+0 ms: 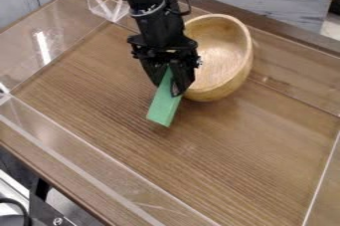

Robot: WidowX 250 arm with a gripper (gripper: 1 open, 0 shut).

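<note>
My black gripper hangs from the top of the view, just left of a cream round bowl. It is shut on a green object, a flat elongated piece that slants down and toward the camera. The gripper covers the object's upper end and the left side of the bowl.
The wooden tabletop is clear in the front and on the right. Marbled panels stand along the back. Clear plastic lies at the back left and along the left edge. Dark cables show at the lower left.
</note>
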